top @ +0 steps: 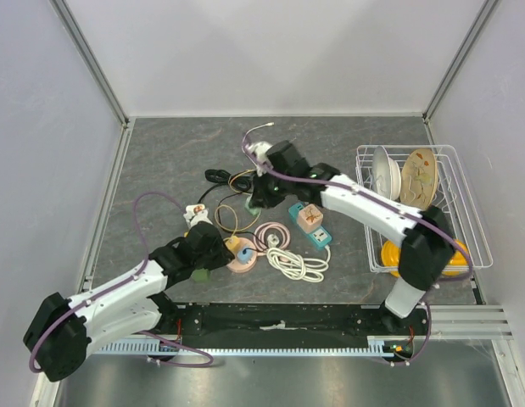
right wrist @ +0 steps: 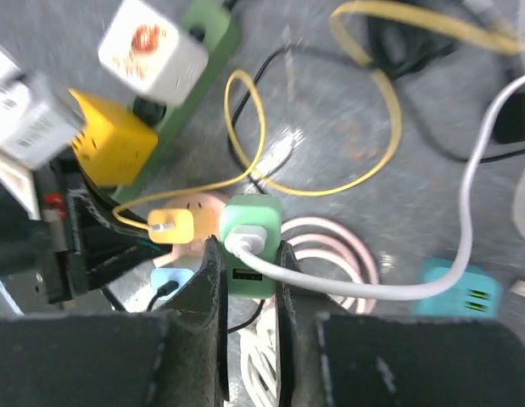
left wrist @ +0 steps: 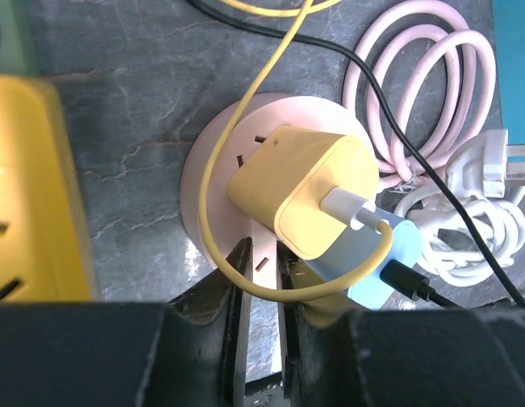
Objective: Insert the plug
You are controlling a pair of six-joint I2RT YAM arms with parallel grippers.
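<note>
A round pink power strip (left wrist: 203,195) holds a yellow plug (left wrist: 287,186) with a yellow cable and a light blue plug (left wrist: 381,254). My left gripper is shut on the strip's near edge, below the yellow plug. My right gripper is shut on a mint green plug (right wrist: 249,216) with a white cable; in the right wrist view it hangs over the workspace beside the yellow plug. In the top view the right gripper (top: 255,203) is above and right of the left one.
Coiled pink (left wrist: 398,51) and white cables, a green strip (right wrist: 207,59) with plugs, and a teal strip (top: 320,237) lie around. A dish rack (top: 453,186) stands at the right.
</note>
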